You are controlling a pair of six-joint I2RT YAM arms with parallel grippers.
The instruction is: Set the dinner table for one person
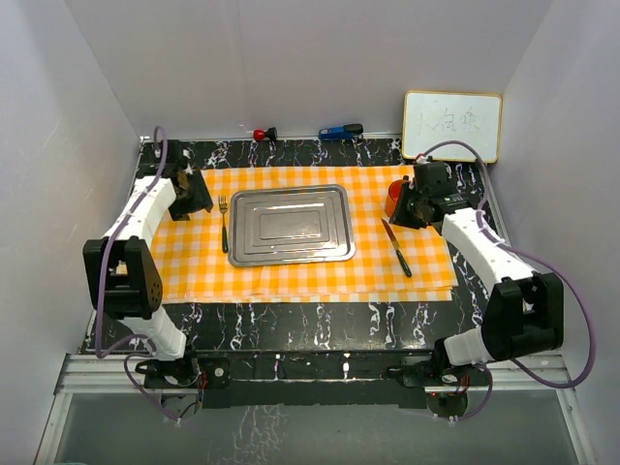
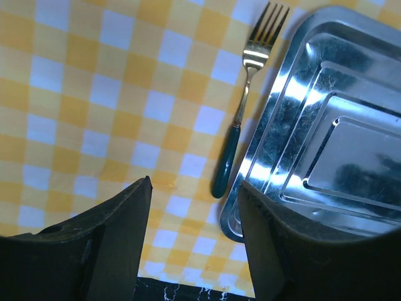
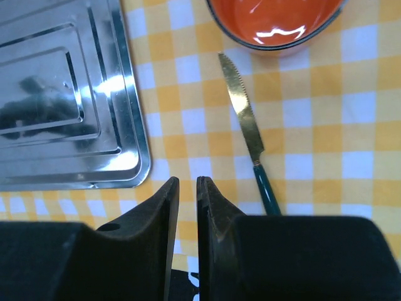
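Note:
On the orange checked cloth (image 1: 291,281) sits a metal tray (image 1: 291,225). Left of it lies a fork with a green handle (image 2: 229,153); to its right a knife (image 3: 249,125), and beyond that an orange mug (image 3: 276,19), partly behind the right arm in the top view. My left gripper (image 1: 191,199) hangs over the cloth left of the fork, open, its fingers empty in the left wrist view. My right gripper (image 1: 415,213) is above the cloth by the mug and knife, shut with nothing seen between its fingers.
A whiteboard (image 1: 450,126) stands at the back right. A red object (image 1: 262,134) and a blue tool (image 1: 339,131) lie at the back edge. The cloth's front strip is clear.

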